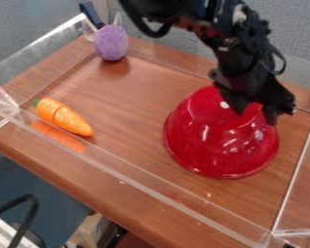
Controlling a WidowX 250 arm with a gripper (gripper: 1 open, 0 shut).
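Observation:
A large red dome-shaped object [220,145], like an upturned bowl, rests on the wooden table at the right. My black gripper [259,105] is over its upper right part, pointing down, its lower end overlapping the dome in this view. Whether its fingers are open or shut, or touch the dome, I cannot tell.
An orange carrot [65,118] lies at the left, and a purple rounded object [109,43] stands at the back left. Clear plastic walls border the wooden table [119,165]. The middle left of the table is free.

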